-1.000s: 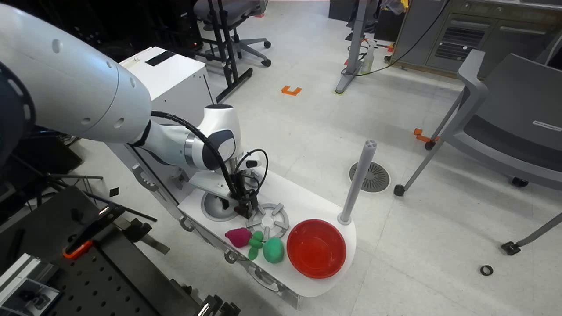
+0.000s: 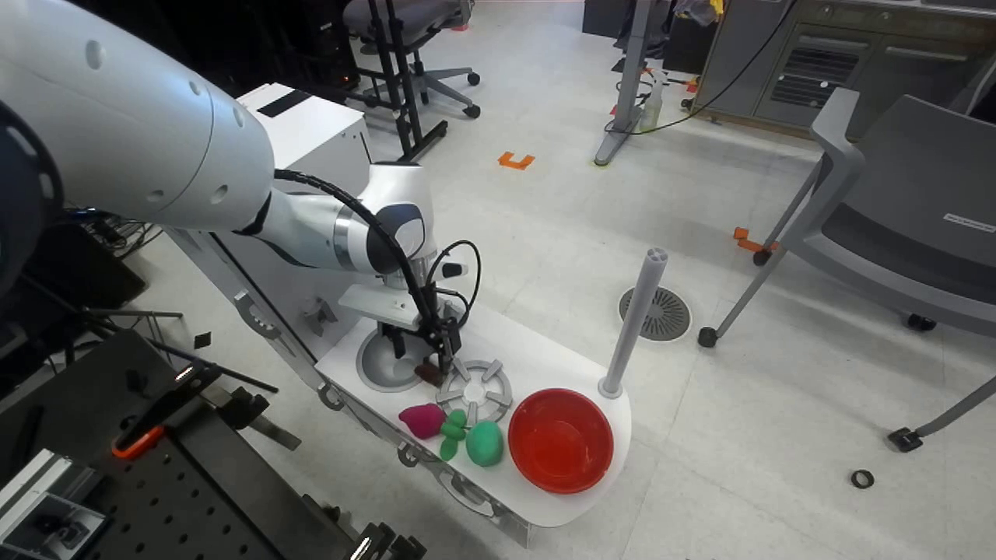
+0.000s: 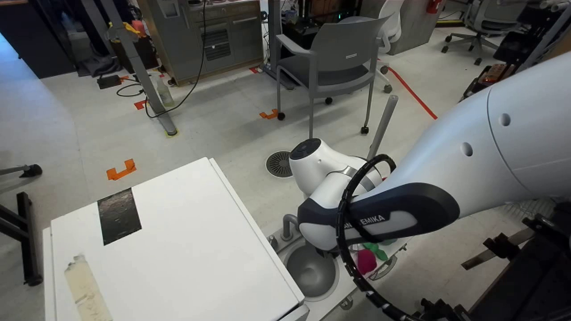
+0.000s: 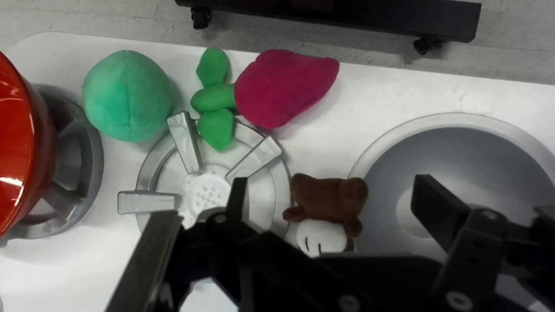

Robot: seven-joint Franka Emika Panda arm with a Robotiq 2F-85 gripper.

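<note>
A small brown plush toy with a white muzzle (image 4: 330, 200) lies on the white counter between a grey burner and the sink basin, at the basin's rim. In the wrist view my gripper stands open, one finger on each side of the toy and neither touching it. Exterior view 1 has the gripper (image 2: 425, 344) just above the brown toy (image 2: 429, 372). The arm hides the gripper and toy in exterior view 2. A magenta plush with green leaves (image 4: 285, 88) and a green round plush (image 4: 128, 96) lie along the counter edge.
A red bowl (image 2: 561, 440) sits at the rounded end, over another burner. Beside the toy are the bare burner (image 4: 207, 190) and the empty grey sink basin (image 4: 463, 156). A grey upright post (image 2: 635, 322) rises from the counter's far edge; a tall white cabinet (image 3: 198, 240) adjoins the sink.
The arm's wrist and gripper have risen from around the brown toy, leaving more of it in sight. The toy remains on the counter; the other objects have not moved.
</note>
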